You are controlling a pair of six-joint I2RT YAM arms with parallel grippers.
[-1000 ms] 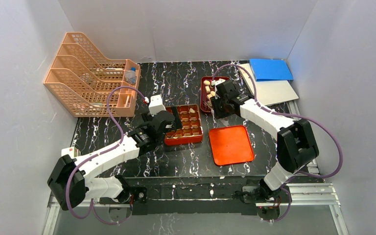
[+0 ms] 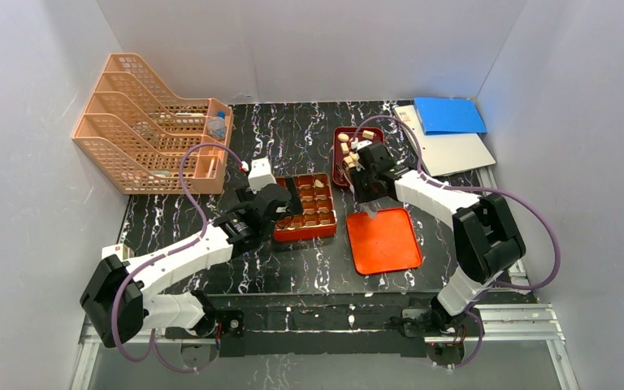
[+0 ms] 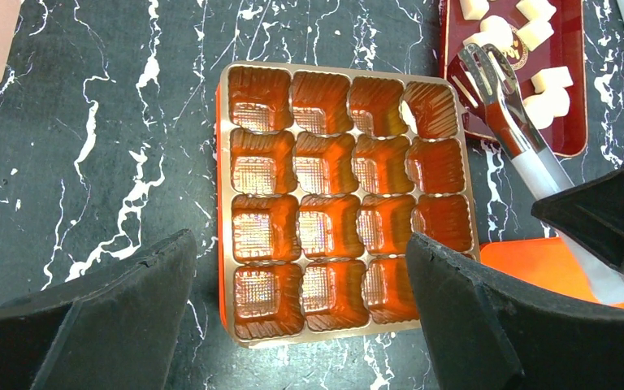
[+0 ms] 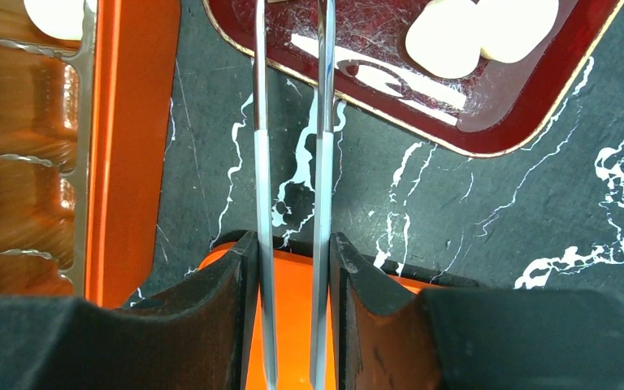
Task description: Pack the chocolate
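Observation:
A gold chocolate insert in an orange box sits centre, mostly empty, with a white piece in a corner cell. My open left gripper is over it, nothing between its fingers. Behind right, a dark red tray holds several white and cream pieces. My right gripper is shut on metal tongs with white handles, whose tips reach over that tray and run out of the right wrist view.
An orange tray lies empty in front on the right. A peach rack stands back left; blue and cream boards lie back right. The front middle table is clear.
My right arm and gripper have shifted slightly left and toward the front, with the tongs. My left arm looks unchanged.

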